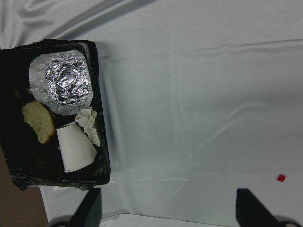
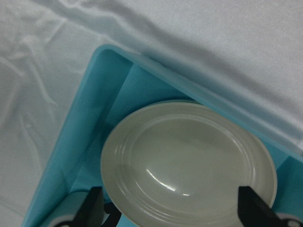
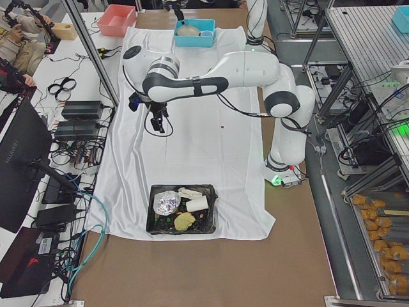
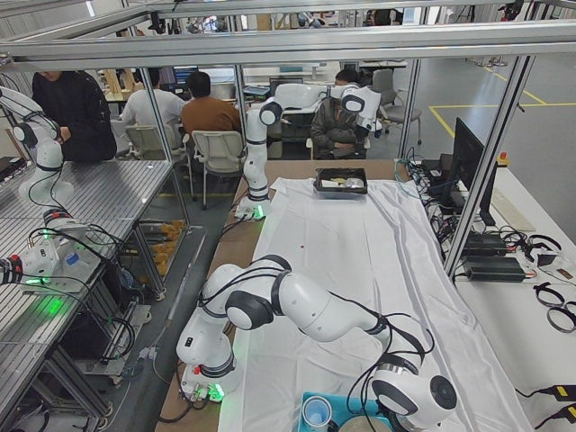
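Observation:
A black tray (image 3: 150,220) on the white cloth holds a crumpled foil container (image 1: 61,80), a bread slice (image 1: 38,120), a white paper cup (image 1: 75,149) and a crumpled tissue (image 1: 87,125). My left gripper is open and empty above the cloth, with the tray at the left of its wrist view. My right gripper stands open over a blue bin (image 2: 71,137) holding an oval cream plate (image 2: 184,156) and a partly hidden cylindrical item (image 2: 64,210).
A small red piece (image 1: 281,178) lies on the bare middle of the cloth. A pink bin (image 3: 117,19), monitor (image 3: 22,166) and cables line the side table. A metal-topped table (image 3: 364,45) stands on the other side.

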